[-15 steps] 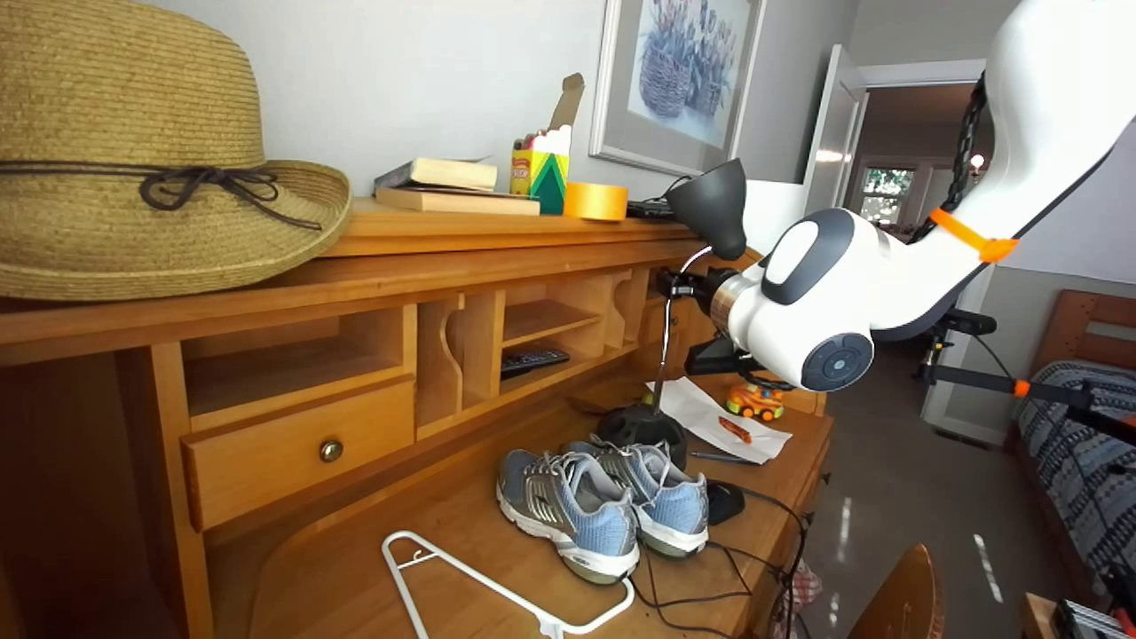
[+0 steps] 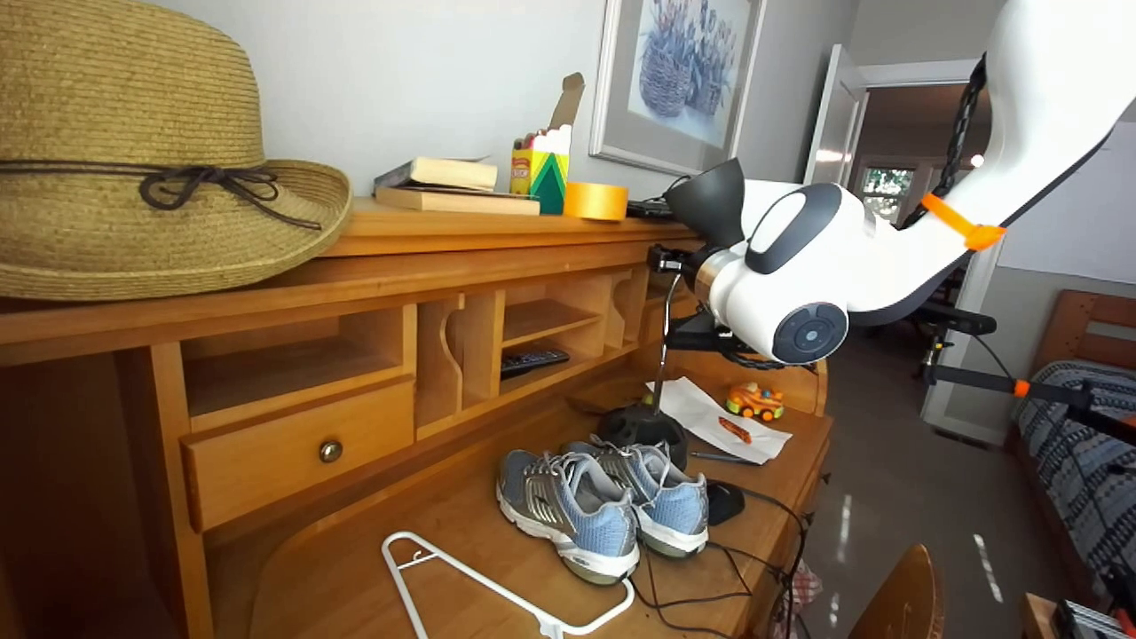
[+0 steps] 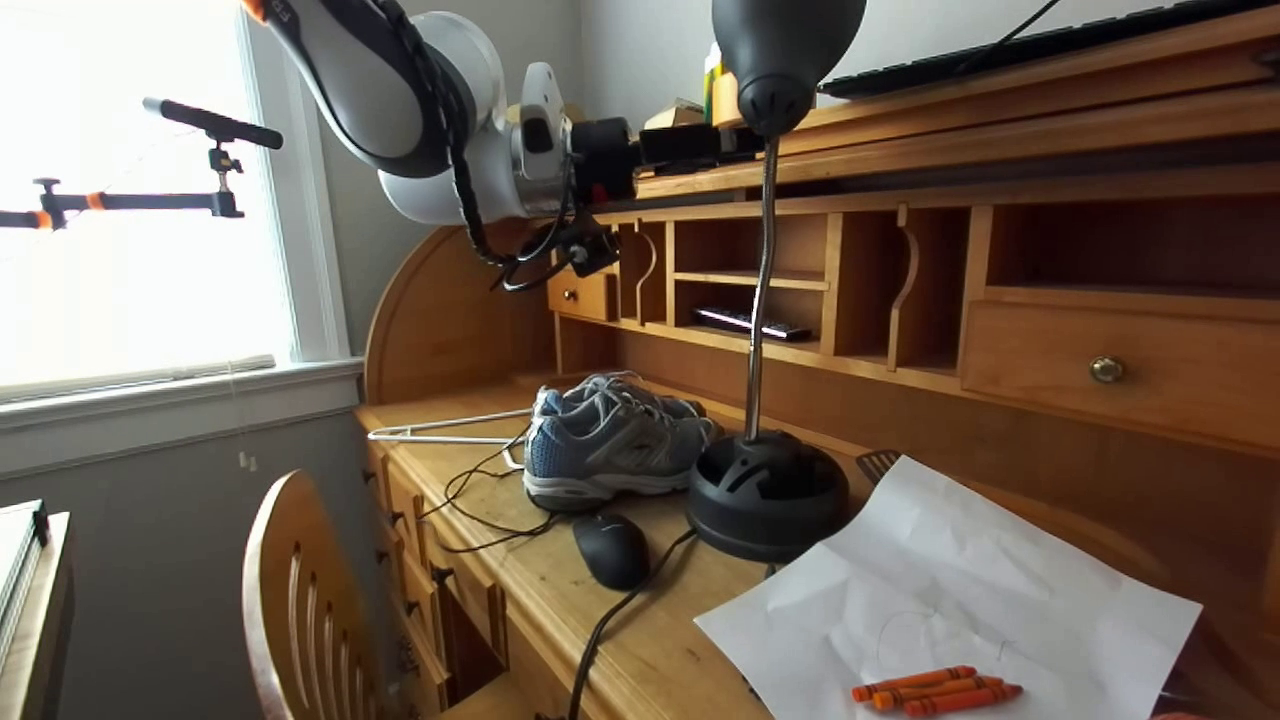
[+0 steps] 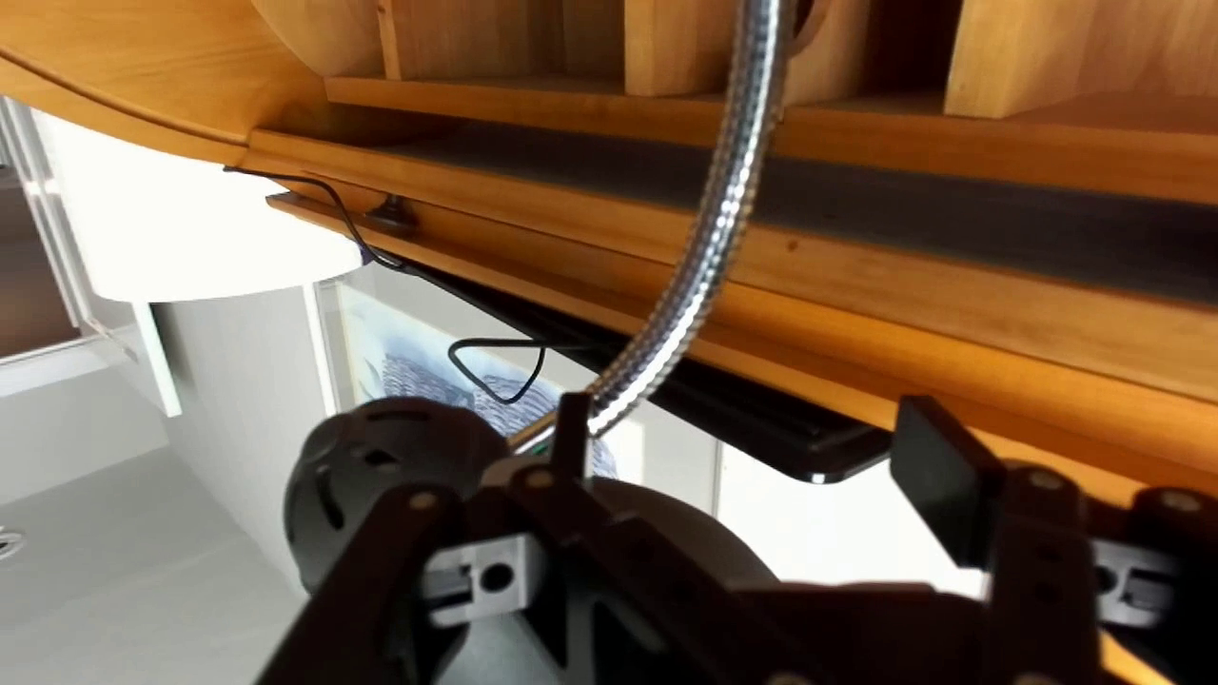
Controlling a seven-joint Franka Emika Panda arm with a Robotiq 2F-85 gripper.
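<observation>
A desk lamp with a black shade (image 2: 711, 202), a bendable metal neck (image 3: 764, 288) and a round black base (image 3: 768, 498) stands on the desk. My gripper (image 2: 668, 259) is up high at the neck's upper part, just below the shade. In the wrist view my gripper has its two fingers wide apart. The silvery neck (image 4: 731, 194) runs down to the left finger and passes behind it toward the dark lamp head (image 4: 388, 468). Nothing is clamped between the fingers. Whether the left finger touches the neck, I cannot tell.
Blue-grey shoes (image 2: 575, 500), a white hanger (image 2: 479, 580), a mouse (image 3: 612, 550) and cables lie on the desk. Paper (image 3: 960, 588) with orange crayons (image 3: 936, 692) is beside the base. The hutch's upper shelf carries a keyboard (image 3: 1020, 54), tape (image 2: 595, 201) and a straw hat (image 2: 128, 160).
My arm and gripper have moved up and a little left in exterior view 1, closer to the lamp's shade. The shade looks nearly unmoved; shoes, hanger and paper are as before.
</observation>
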